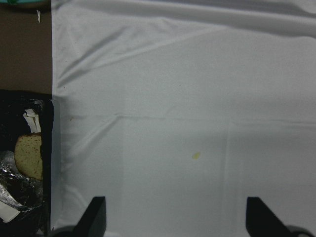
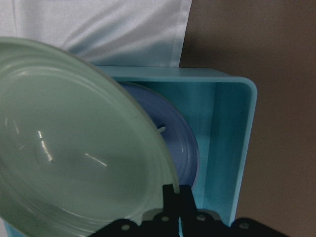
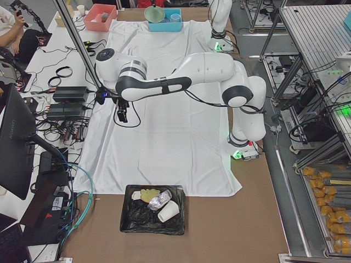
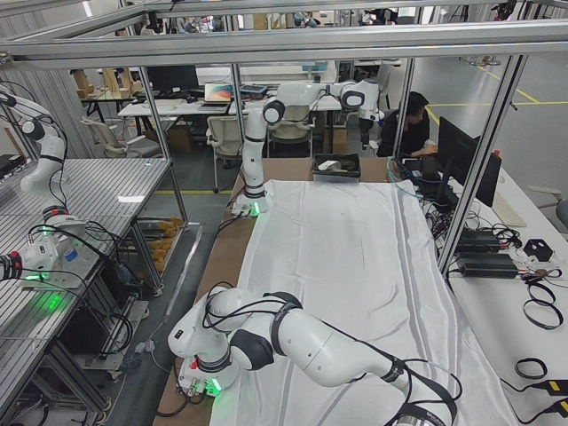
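Observation:
My right gripper is shut on the rim of a green plate [image 2: 74, 143], held over a light blue bin [image 2: 229, 148] with a blue plate [image 2: 177, 143] inside. The green plate [image 3: 154, 15] also shows over the bin [image 3: 170, 27] at the far end in the camera left view. My left gripper stands open above the white cloth [image 1: 182, 84], beside a black bin [image 1: 47, 158] holding bread [image 1: 28, 155], foil and white scraps.
A red bin [image 3: 100, 18] stands on the side table at the back left, among cables and devices. The middle of the white cloth is mostly clear. Brown board [image 3: 230, 219] borders it.

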